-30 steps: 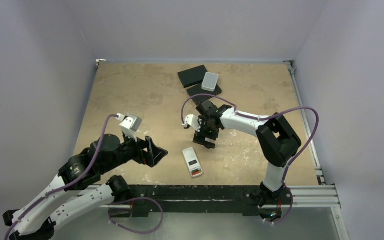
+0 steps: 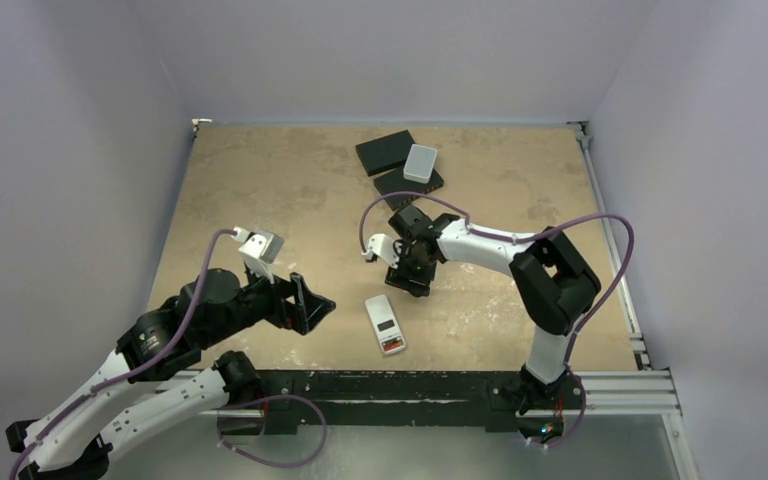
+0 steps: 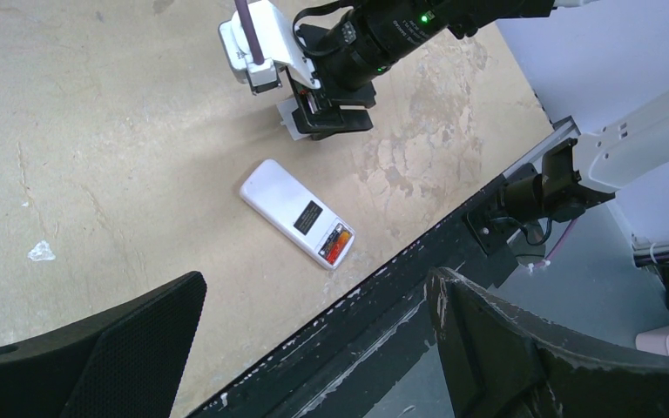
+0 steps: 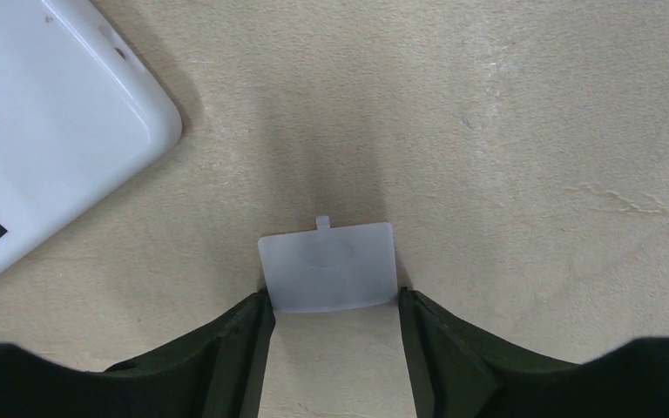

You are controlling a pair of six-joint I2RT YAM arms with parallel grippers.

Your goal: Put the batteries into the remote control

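The white remote control point(image 3: 280, 198) lies face down on the table, its battery compartment uncovered at the end near the front edge. Red and orange batteries point(image 3: 336, 244) show inside that compartment. A small white battery cover point(image 4: 329, 268) with a little tab is just off the remote's far end. My right gripper has its fingertips at the cover's two side edges, seemingly touching; whether they grip it is unclear. The left gripper stands wide open and empty, left of the remote in the top view point(image 2: 318, 308).
Two black blocks point(image 2: 384, 152) lie at the back of the table, with a light grey box point(image 2: 420, 163) on the nearer one. A dark rail point(image 2: 390, 385) borders the front edge. Left of the remote the tabletop is bare.
In the top view my right gripper's fingers have drawn closer together, and the pale patch between them no longer shows. Its arm shifted very slightly. The left arm and the remote stayed still.
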